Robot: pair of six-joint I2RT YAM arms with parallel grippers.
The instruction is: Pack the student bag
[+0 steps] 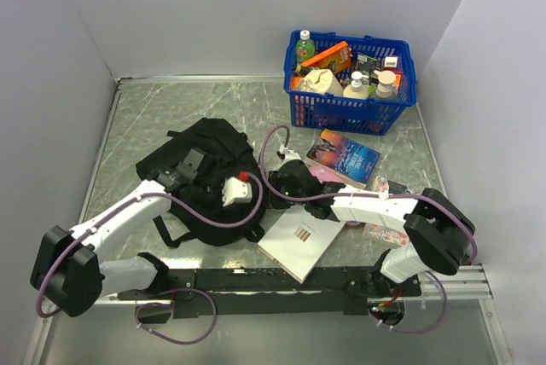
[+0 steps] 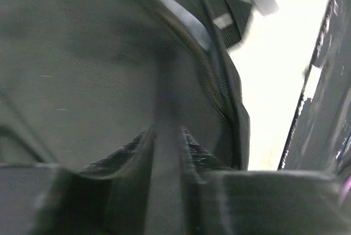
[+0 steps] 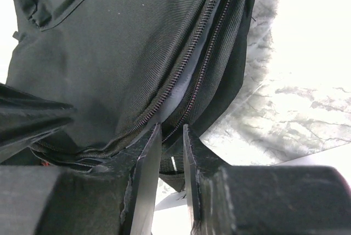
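The black student bag [image 1: 183,156] lies on the left of the marble table, its zipped edge [image 3: 197,54] running along the right side. My left gripper is low over the bag's fabric; its fingertips look close together, but blur hides whether anything is between them. My right gripper is at the bag's right zipped edge, its fingertips a narrow gap apart at the zipper; whether they grip it I cannot tell.
A blue basket [image 1: 341,111] full of items stands at back right. A blue book [image 1: 345,156], a pink item and a large white book [image 1: 299,241] lie right of the bag. The table's back left is clear.
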